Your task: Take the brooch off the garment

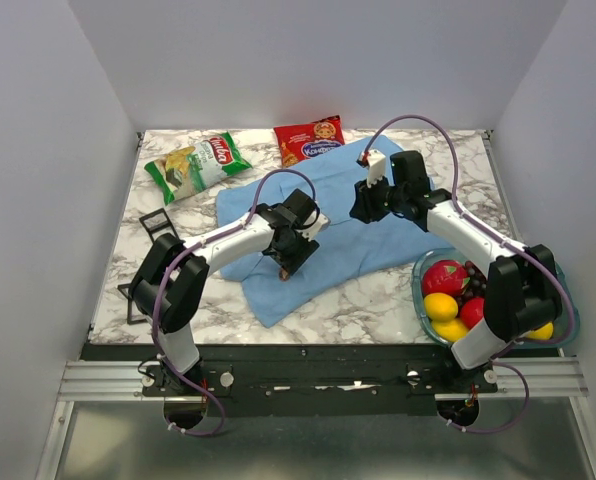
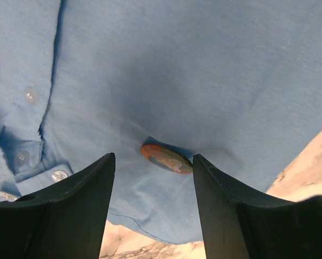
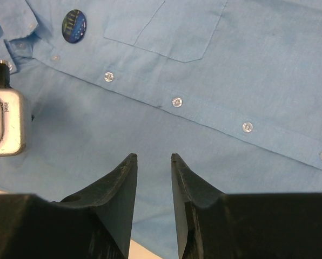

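Observation:
A blue button-front garment (image 1: 353, 250) lies across the table. The brooch, a small multicoloured oval piece with an orange edge (image 2: 166, 158), rests on its cloth. My left gripper stands open right over it; in the left wrist view the brooch lies between the fingertips, nearer the right finger, and is not gripped. From above, the brooch (image 1: 283, 275) peeks out by the left fingertips. Farther right over the garment hangs my right gripper, its fingers parted with only cloth beneath. A dark round badge (image 3: 74, 26) also sits near the collar.
A glass bowl of fruit (image 1: 418, 300) stands at the right under the right arm. Two snack bags, one green (image 1: 196, 166) and one red (image 1: 309, 140), lie along the back. A black frame-like object (image 1: 158, 222) is at the left.

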